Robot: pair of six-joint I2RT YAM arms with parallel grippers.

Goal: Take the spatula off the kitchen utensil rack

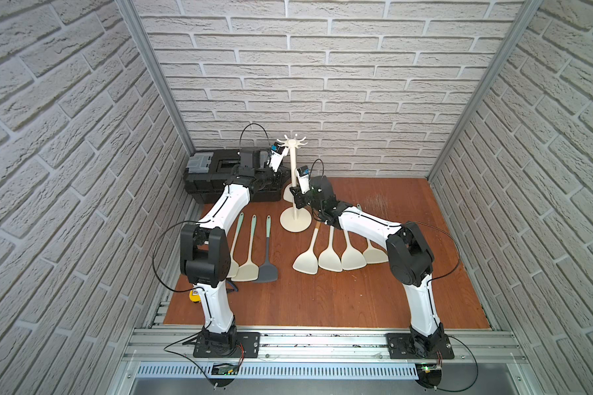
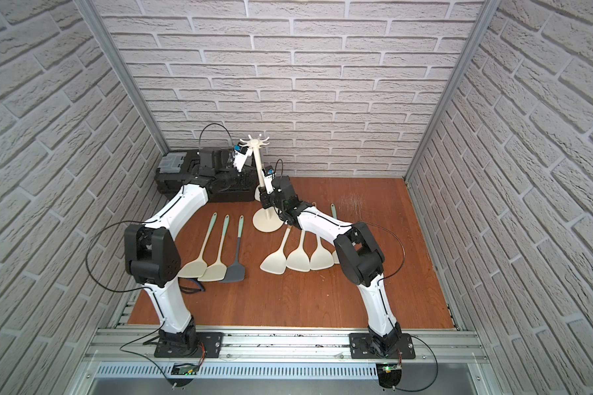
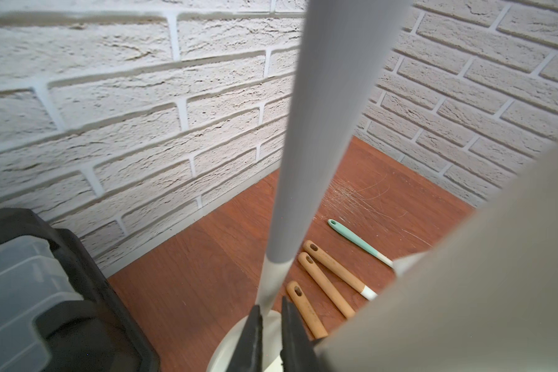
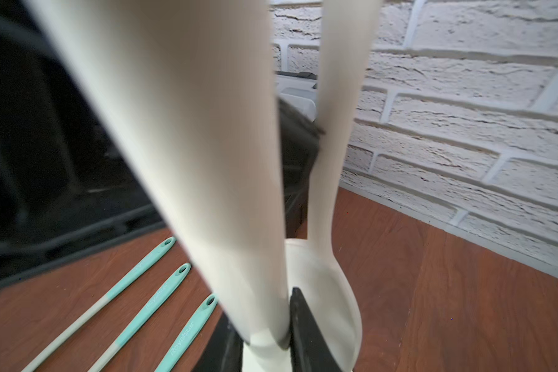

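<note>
The cream utensil rack (image 1: 292, 143) stands upright on its round base (image 1: 295, 221). A pale spatula (image 4: 319, 297) hangs on the far side of the column, its long handle rising beside it. My right gripper is shut on the rack column (image 4: 229, 186) low down. My left gripper is high beside the column, near the top; its fingertips are dark at the bottom of the left wrist view, and whether anything is between them I cannot tell.
A black case (image 1: 204, 187) sits at the back left. Several spatulas lie on the wooden table (image 1: 402, 302), with teal handles left of the rack, wooden and other handles to the right. The front middle is fairly clear.
</note>
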